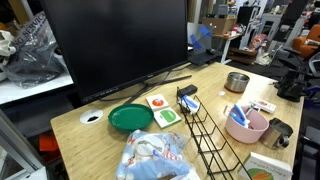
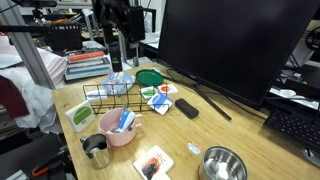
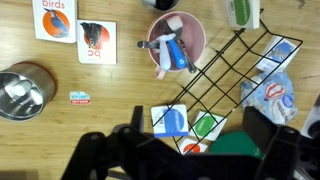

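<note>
My gripper hangs high over the table, its dark fingers wide apart with nothing held between them. A pink bowl (image 2: 122, 136) stands on the table with a blue-and-white item (image 2: 126, 121) in it. Beside the bowl is a black wire rack (image 3: 209, 87). A metal mug (image 2: 97, 150) stands close to the bowl. The steel pot (image 3: 25, 91) is at the left of the wrist view. A green plate (image 1: 131, 117) and a clear plastic bag with blue contents (image 1: 153, 156) lie on the rack's other side.
Picture cards (image 3: 98, 42) lie flat on the wooden table, and a dark oblong object (image 2: 188, 108) rests near the rack. A large black monitor (image 1: 120, 45) stands along the back edge. Bare tabletop (image 2: 225, 130) shows between the pot and the monitor.
</note>
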